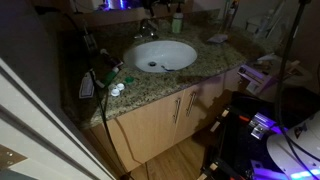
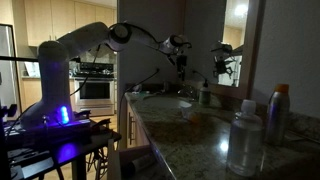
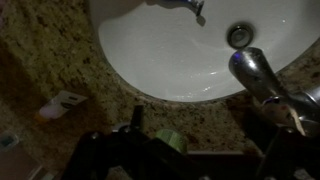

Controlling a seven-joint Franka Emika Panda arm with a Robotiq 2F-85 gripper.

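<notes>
My gripper hangs over the back of the counter near the faucet, pointing down. In the wrist view its dark fingers stand wide apart along the lower edge, so the gripper is open. A white oval sink fills the top of that view. A shiny metal utensil lies in the basin, clear of the fingers. The chrome faucet reaches over the basin at the right. Something green shows low between the fingers; how near it is cannot be told.
On the sink's left in exterior view 1 lie small white round items and a green item. A clear bottle and a metal bottle with an orange cap stand on the near counter. A mirror hangs behind.
</notes>
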